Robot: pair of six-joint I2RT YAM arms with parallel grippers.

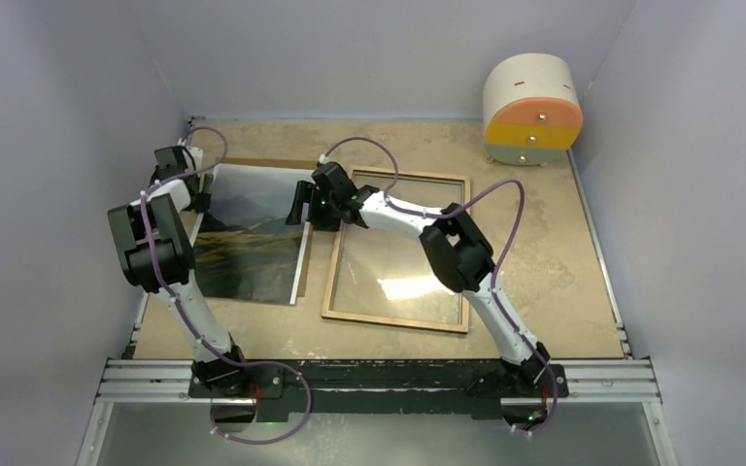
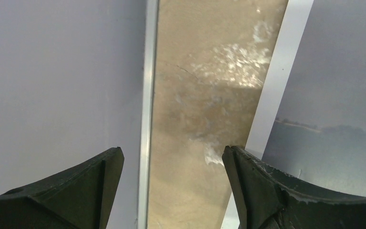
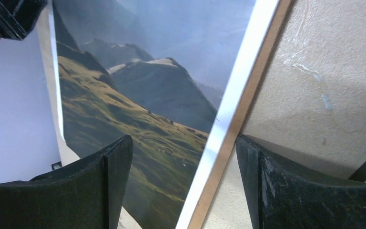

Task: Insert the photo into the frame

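Note:
The photo (image 1: 248, 248), a mountain landscape with white side borders, lies on a brown backing board (image 1: 307, 277) at the table's left. Its right border sits close to the board's right edge. My left gripper is open around bare tabletop, its right finger (image 2: 248, 176) against or over the photo's left white border (image 2: 279, 71). At the other side, my right gripper stands open with the photo's right border and the board's edge between its fingers; its right finger is beside that edge. The wooden frame (image 1: 398, 321) with a clear pane lies to the right.
A rounded cabinet (image 1: 532, 107) with coloured drawers stands at the back right. Grey walls enclose the table, the left one close to my left gripper. Bare tabletop (image 1: 544, 252) lies right of the frame.

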